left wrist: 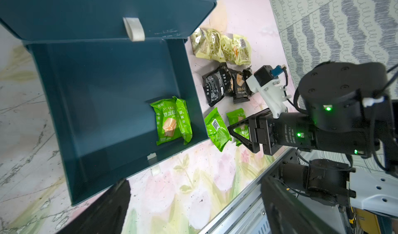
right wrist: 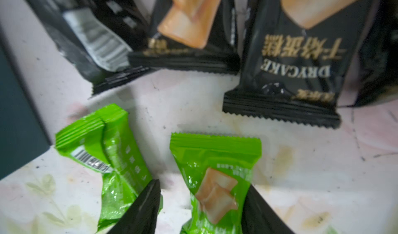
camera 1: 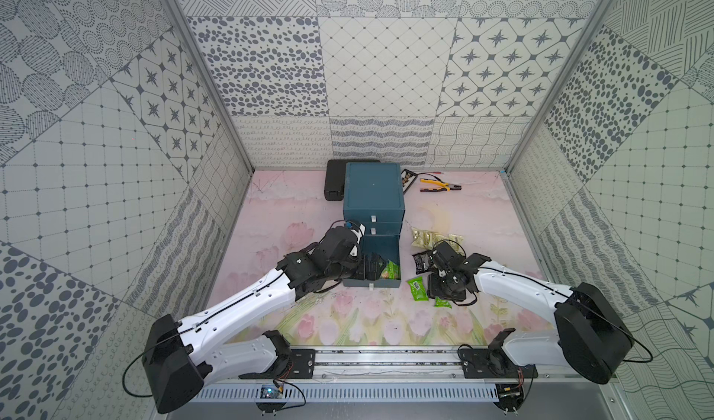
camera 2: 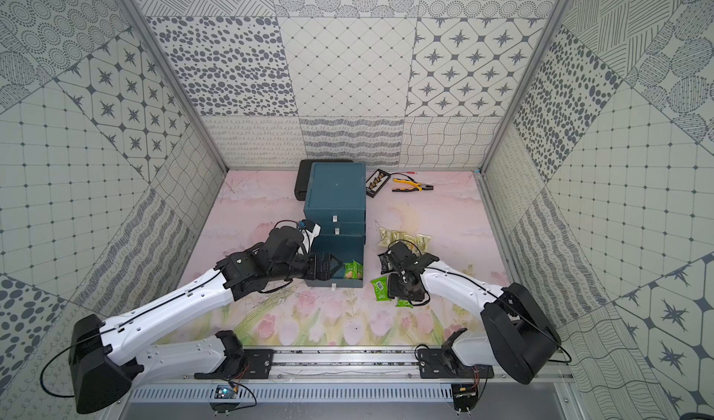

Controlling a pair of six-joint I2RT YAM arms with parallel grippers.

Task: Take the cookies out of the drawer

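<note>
Green cookie packets [left wrist: 170,122] lie in the right front of the pulled-out bottom drawer [left wrist: 103,93]. Outside, to its right, lie two more green packets; one [right wrist: 219,176] is between the part-open fingers of my right gripper, low over the table; whether they touch it I cannot tell. The other [right wrist: 118,167] lies to its left. My left gripper [camera 1: 372,266] is over the drawer, its blurred fingers wide apart at the bottom of the left wrist view, nothing seen between them.
Black packets [left wrist: 217,84] and pale gold packets [left wrist: 223,47] lie right of the drawer. The teal cabinet [camera 1: 373,189] stands behind it, with pliers [camera 1: 438,186] and a black case [camera 1: 334,182] at the back. The table's left side is clear.
</note>
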